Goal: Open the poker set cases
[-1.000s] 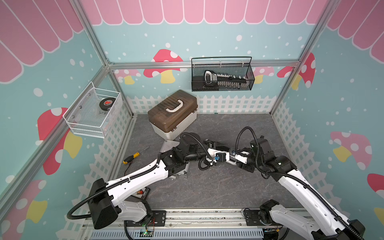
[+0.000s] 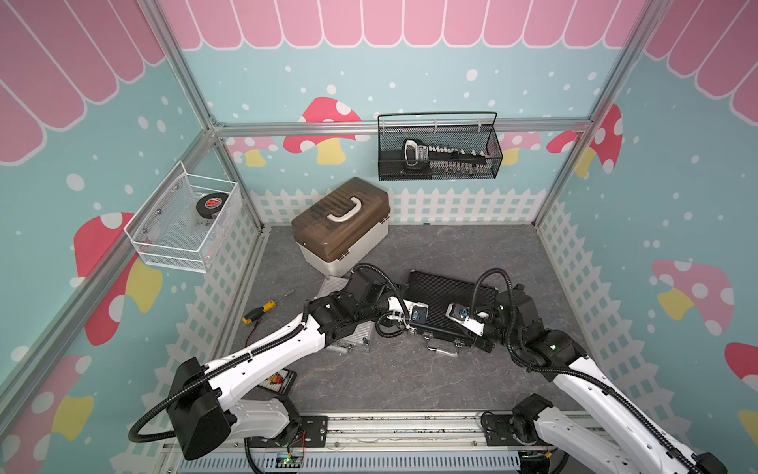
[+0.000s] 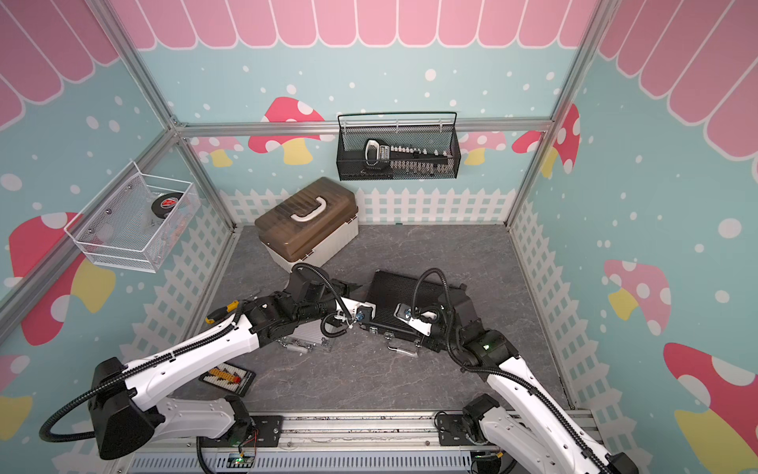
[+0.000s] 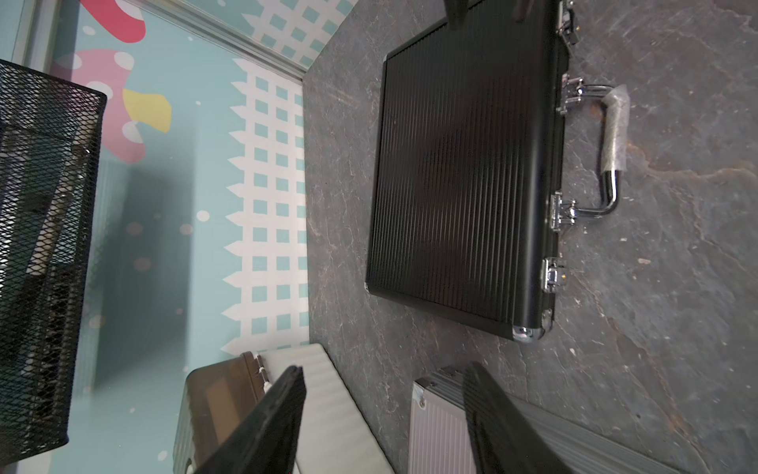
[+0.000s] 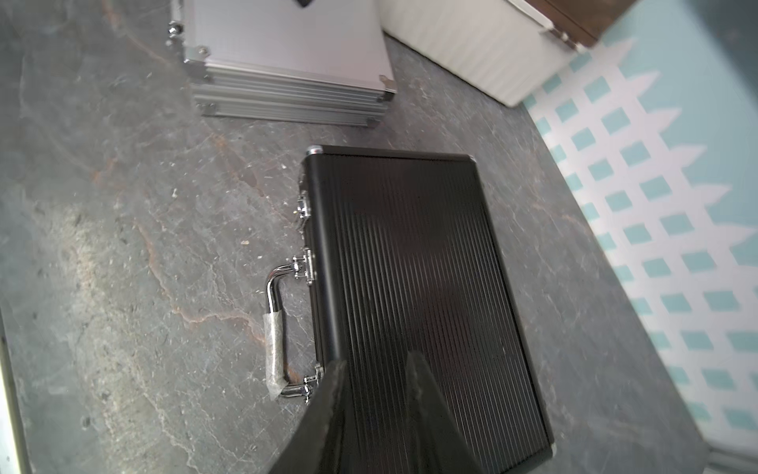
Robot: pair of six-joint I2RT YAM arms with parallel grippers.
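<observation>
A black ribbed case with chrome latches lies closed on the floor, handle toward the front; a silver aluminium case lies left of it, partly under my left arm. My left gripper hangs above and left of the black case, fingers apart with nothing between them. My right gripper is over the black case's top, fingers apart and empty.
A brown-lidded toolbox stands at the back left. A yellow-handled screwdriver and a small tray of parts lie at the left. Wire baskets hang on the walls. The front floor is clear.
My two grippers, close together with the black case upright between them a second ago, have moved apart, the left one toward the left, and the case now lies flat on the floor.
</observation>
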